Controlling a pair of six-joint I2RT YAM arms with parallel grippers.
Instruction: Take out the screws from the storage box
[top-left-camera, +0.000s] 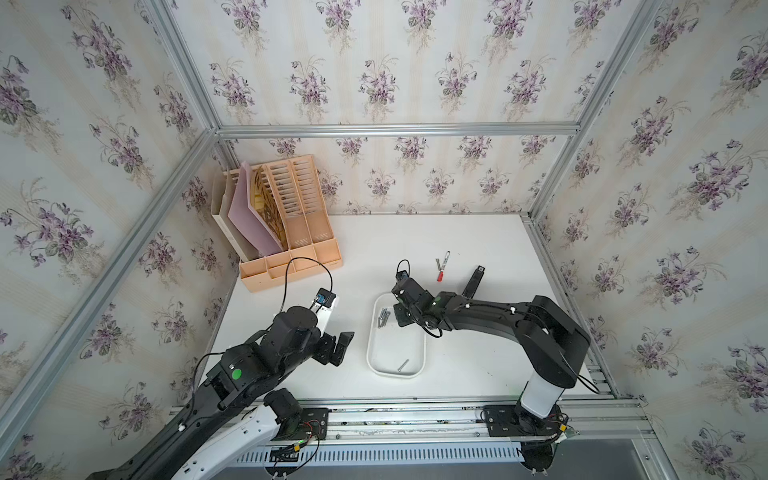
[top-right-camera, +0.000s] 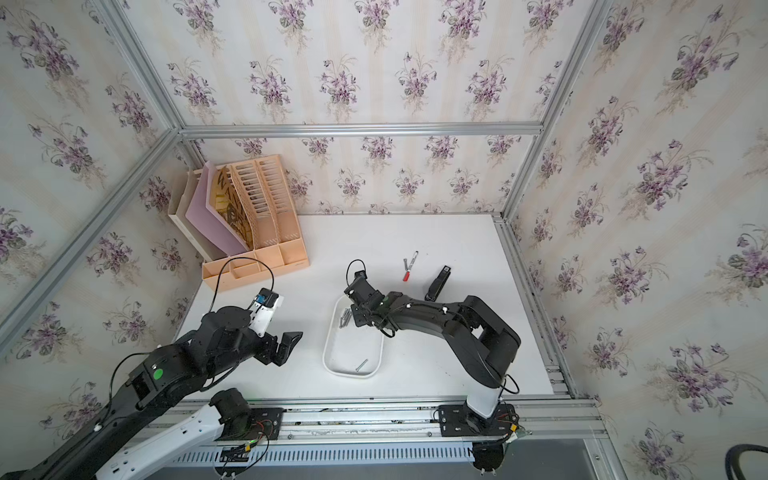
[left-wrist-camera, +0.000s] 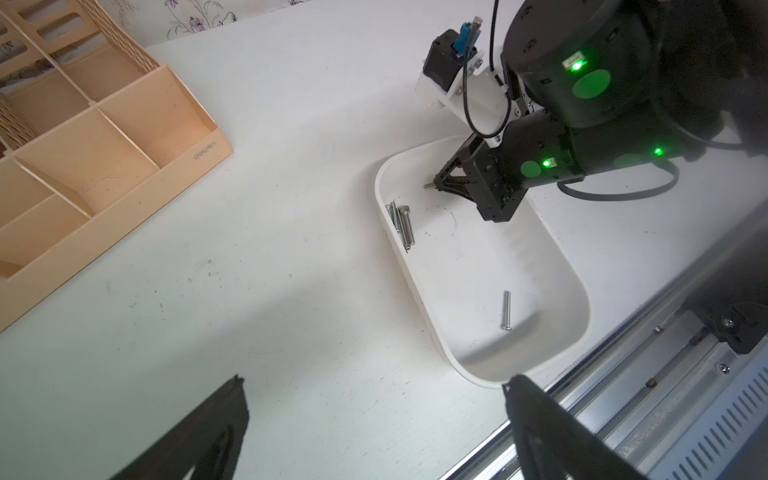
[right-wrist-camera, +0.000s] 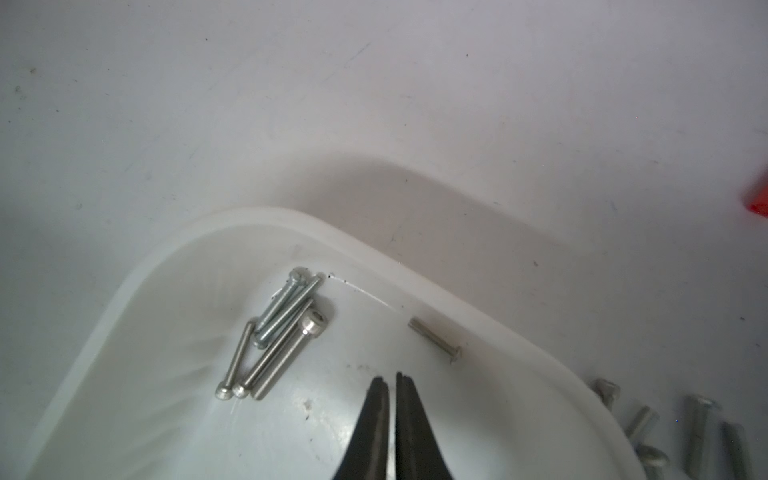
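The storage box is a shallow white tray (top-left-camera: 369, 352) on the table. Near one end it holds a cluster of silver screws (right-wrist-camera: 280, 364); a short screw (right-wrist-camera: 434, 338) lies apart, close to the wall. At the opposite end rests a single screw (left-wrist-camera: 506, 309). My right gripper is over the box beside the short screw, its fingers almost together with a narrow gap and nothing seen between them. Over the table left of the box, my left gripper is wide open and empty.
Several screws (right-wrist-camera: 697, 440) lie on the table just outside the box. Behind the right arm are a red-handled tool (top-left-camera: 440, 276) and a black object (top-left-camera: 473, 280). A wooden organizer (top-left-camera: 292, 268) stands back left. Clear table separates it from the box.
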